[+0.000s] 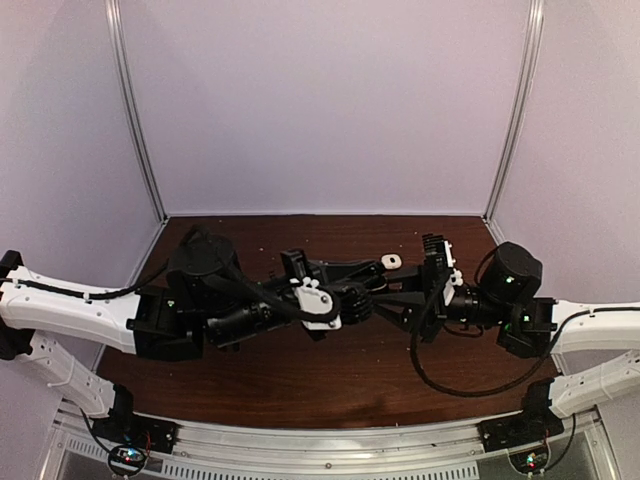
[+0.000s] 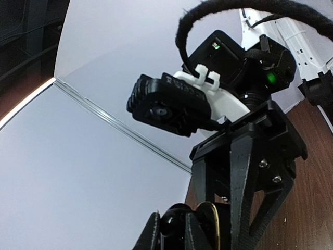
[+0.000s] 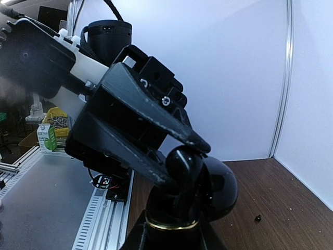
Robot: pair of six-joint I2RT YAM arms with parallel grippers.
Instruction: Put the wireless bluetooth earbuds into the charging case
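Note:
My right gripper is shut on the black charging case [image 3: 171, 214], which has a gold band and a glossy open lid [image 3: 222, 188]. In the right wrist view, my left gripper comes in from the upper left, shut on a round black earbud [image 3: 183, 162] over the case's opening. From the left wrist view, the same earbud [image 2: 173, 221] sits between the left fingers, close beside the gold-edged case [image 2: 210, 221]. Whether the earbud is seated in its slot cannot be told. In the top view the arms mostly hide both things.
A small dark object [image 3: 258, 218] lies on the brown table [image 3: 276, 198]. A pale rounded patch [image 1: 391, 261] with a dark spot shows near the meeting grippers. Front and back of the table look clear; a cable [image 1: 440, 385] loops below the right arm.

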